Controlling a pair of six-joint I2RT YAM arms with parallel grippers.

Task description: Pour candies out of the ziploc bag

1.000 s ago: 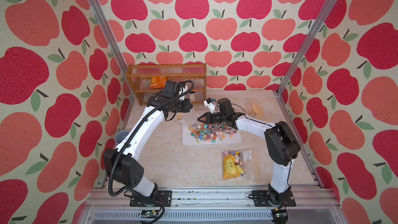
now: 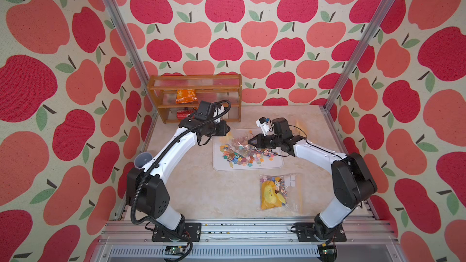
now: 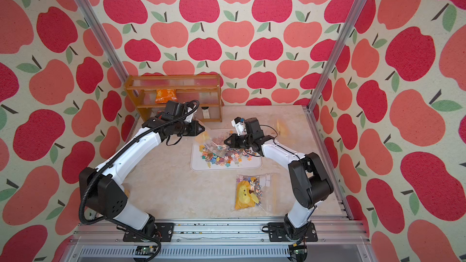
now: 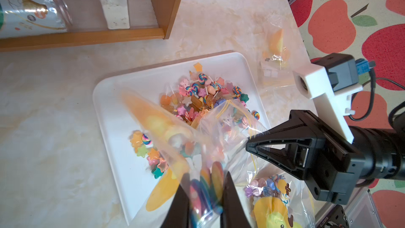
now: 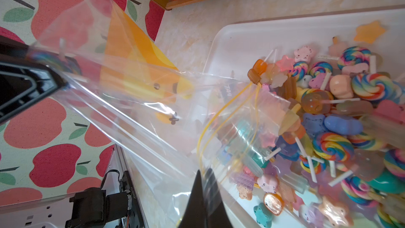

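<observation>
A clear ziploc bag (image 4: 168, 135) with yellow print and a few colourful candies stretches between my grippers, over a white tray (image 4: 118, 101) of scattered candies. My left gripper (image 2: 224, 128), above the tray's back left, is shut on one end of the bag, where bright candies bunch at its fingers in the left wrist view. My right gripper (image 2: 250, 141), over the tray's middle right, is shut, with the bag's clear plastic and yellow seal lines at its fingertips (image 5: 198, 194); whether it pinches the film is hard to tell.
A wooden shelf (image 2: 194, 78) with packets and cans stands at the back left. A filled bag (image 2: 274, 194) lies at the front right, another bag (image 4: 276, 50) at the back right. A cup (image 2: 143, 159) sits at the far left. The front left of the table holds a yellowish object, mostly hidden behind my left arm.
Both grippers have moved right and slightly down in the top left view; the right one has moved farther, and the bag now stretches across the tray between them.
</observation>
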